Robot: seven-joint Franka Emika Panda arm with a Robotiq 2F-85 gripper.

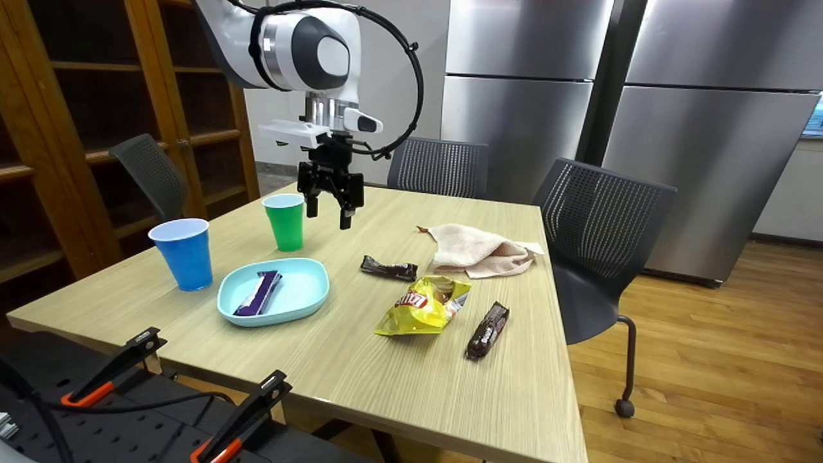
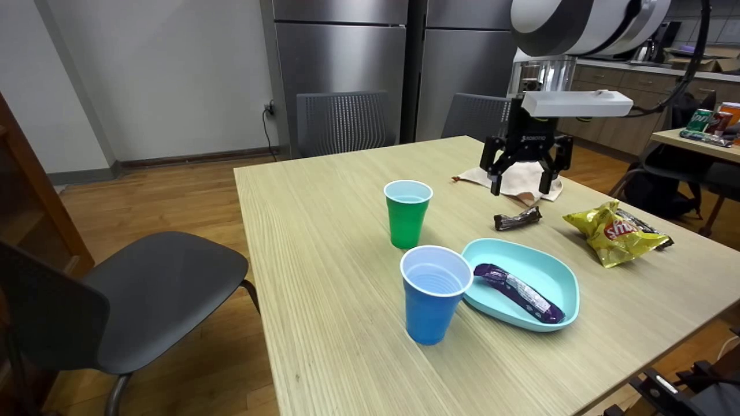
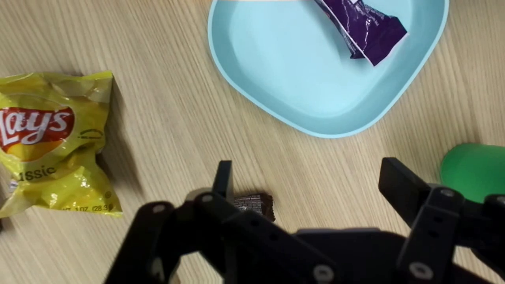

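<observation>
My gripper [image 1: 329,215] is open above the table, with nothing between its fingers; in the wrist view its two fingertips stand wide apart. Below lies a pale turquoise tray [image 2: 478,248], holding a purple-wrapped bar [image 1: 259,294]. A dark-wrapped bar [image 1: 389,269] rests on the bare table between the tray and a cloth; the wrist view shows only one end of this dark bar [image 3: 258,203], the rest hidden behind a finger. A yellow chip bag [image 1: 424,305] sits to its front right. Beyond the bag is a second dark bar [image 1: 487,330].
A green cup [image 2: 407,223] and a blue cup [image 2: 430,305] stand upright near the tray. The crumpled beige cloth [image 1: 479,248] lies toward the table's far right. Chairs surround the table. Much of the wooden tabletop [image 2: 312,229] is bare.
</observation>
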